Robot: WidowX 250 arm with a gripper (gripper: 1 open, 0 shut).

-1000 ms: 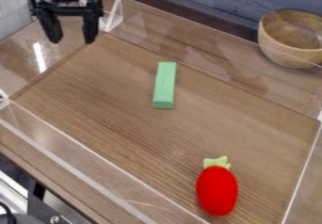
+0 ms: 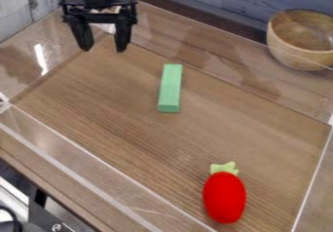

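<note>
My black gripper point(image 2: 100, 39) hangs at the upper left over the wooden table, its two fingers spread apart and open with nothing seen between them. A green bar point(image 2: 169, 88) lies on the table right of and below it, near the middle. A red strawberry-like object point(image 2: 224, 197) with a pale green top lies at the lower right. A wooden bowl point(image 2: 301, 41) sits at the upper right.
The table point(image 2: 130, 129) is otherwise bare through the middle and lower left. A raised back edge runs along the top, and a dark gap shows at the lower left corner.
My gripper has moved to the right along the back of the table. The bar, red object and bowl have not moved.
</note>
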